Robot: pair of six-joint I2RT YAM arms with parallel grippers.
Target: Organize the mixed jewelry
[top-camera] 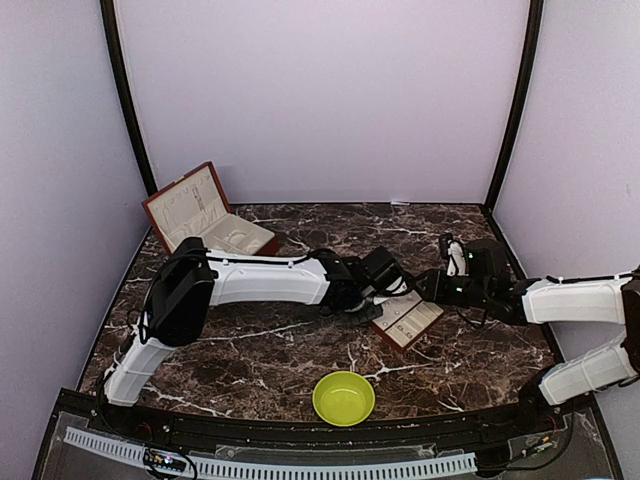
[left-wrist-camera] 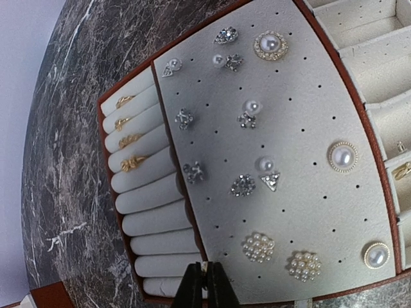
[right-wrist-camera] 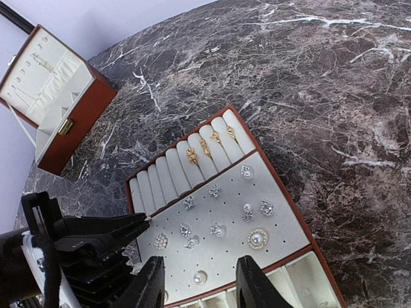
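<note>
The jewelry tray [top-camera: 408, 322] lies on the dark marble table between my arms. Gold rings [left-wrist-camera: 130, 140] sit in several of its padded rolls, and pearl and crystal earrings [left-wrist-camera: 258, 247] are pinned on its pale panel. Small compartments [left-wrist-camera: 384, 70] line the far side, a few holding jewelry. My left gripper is shut on a tiny pale piece, over the divider [left-wrist-camera: 173, 144] between rolls and panel, near the divider's end. Over the compartment side of the tray, my right gripper is open, nothing between its fingers.
An open red-brown jewelry box [top-camera: 262, 241] with necklaces in its lid stands at the back left, partly behind my left arm. A green bowl [top-camera: 343, 398] rests at the front edge. The table's front left and back right are clear.
</note>
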